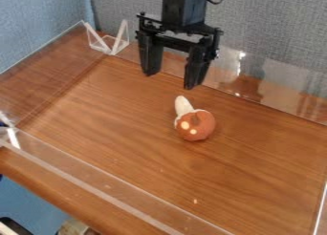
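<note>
A black gripper (pixel 171 73) hangs over the back middle of the wooden table, its two fingers spread wide with nothing between them. Below it and a little to the right, a small orange toy (pixel 197 127) with pale spots and a white, elongated top lies on the table, apart from the gripper.
The wooden table (pixel 121 158) is mostly bare around the toy. Clear plastic edging runs along its sides and back. A clear plastic bracket (pixel 107 40) is at the back left corner, near the grey padded walls.
</note>
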